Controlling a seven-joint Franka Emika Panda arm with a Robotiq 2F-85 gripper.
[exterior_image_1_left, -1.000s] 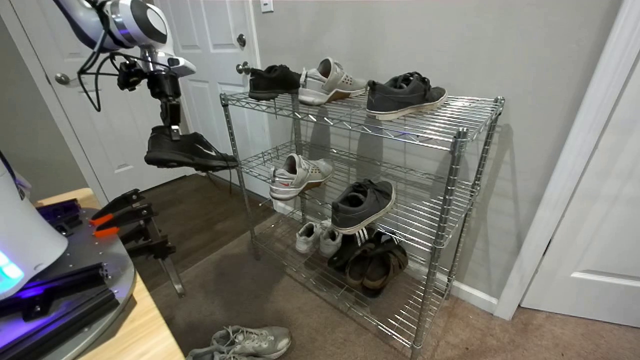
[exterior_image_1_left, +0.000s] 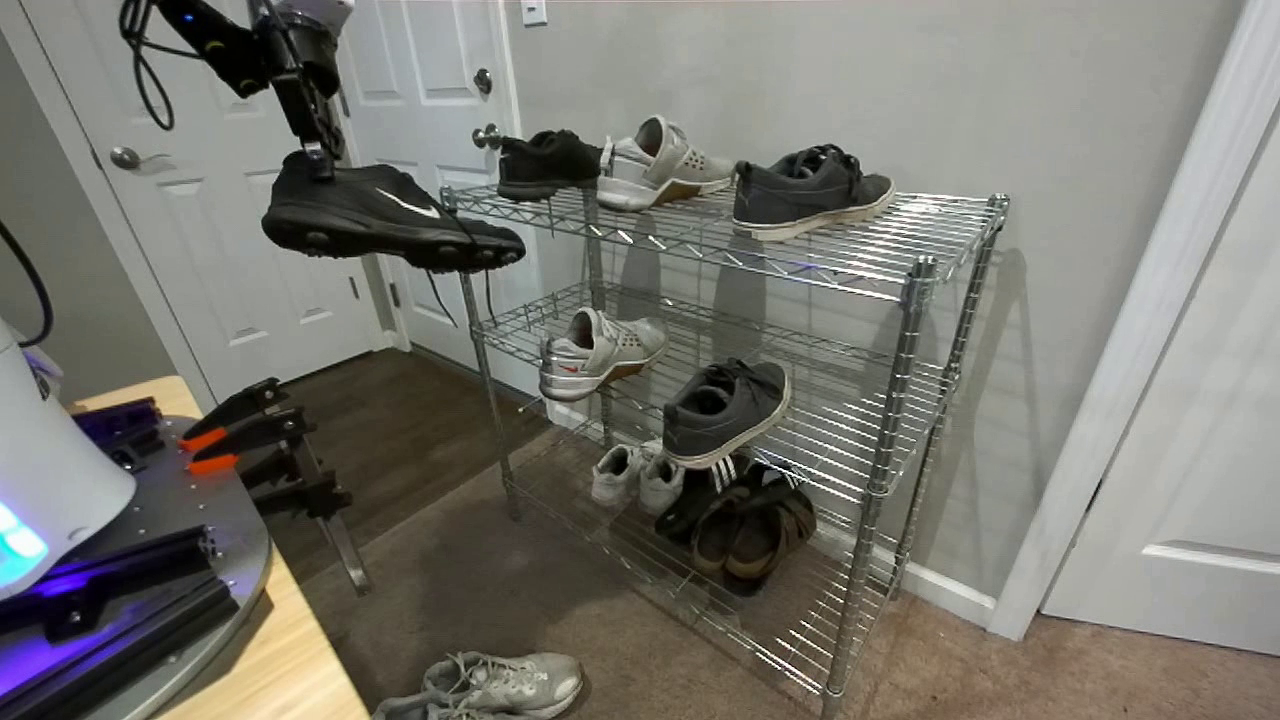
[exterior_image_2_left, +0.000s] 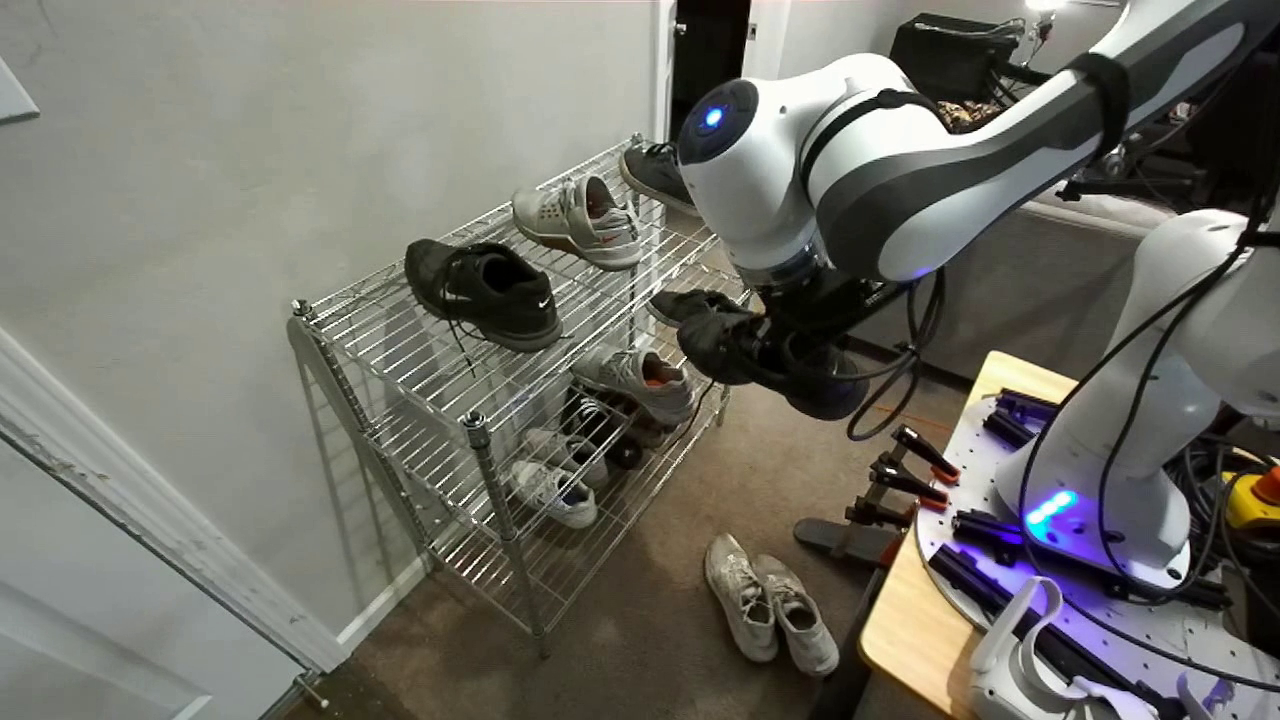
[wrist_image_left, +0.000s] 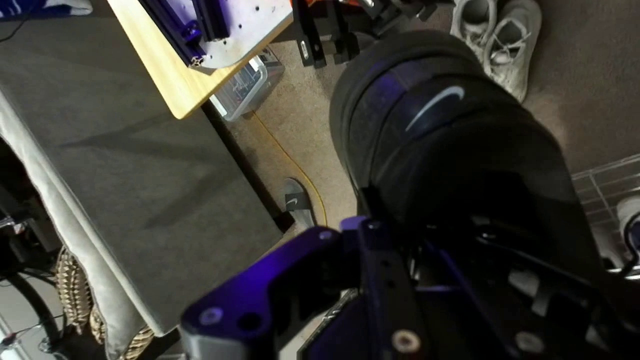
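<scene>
A black Nike shoe (exterior_image_1_left: 360, 222) hangs in the air, its toe pointing toward the wire rack (exterior_image_1_left: 918, 288) and its laces dangling. My gripper (exterior_image_1_left: 318, 166) comes down from above and is shut on the shoe's heel end. In the wrist view the held shoe (wrist_image_left: 414, 114) fills the middle right and hides most of the fingers. On the rack's top shelf sits a similar black shoe (exterior_image_2_left: 486, 294), near the end by the door. Beside it are a light grey shoe (exterior_image_1_left: 660, 166) and a dark grey shoe (exterior_image_1_left: 806, 192).
A grey shoe (exterior_image_1_left: 600, 354) and a dark one (exterior_image_1_left: 726, 412) rest on the middle shelf; several shoes and sandals (exterior_image_1_left: 753, 528) fill part of the bottom. Pale sneakers (exterior_image_2_left: 768, 600) lie on the carpet. Black clamps (exterior_image_1_left: 270, 432) jut from the table (exterior_image_1_left: 306, 654).
My gripper has risen with the black shoe, which now looks larger in exterior view 1. Its toe overlaps the rack's near left corner there. The shoes on the rack have not moved.
</scene>
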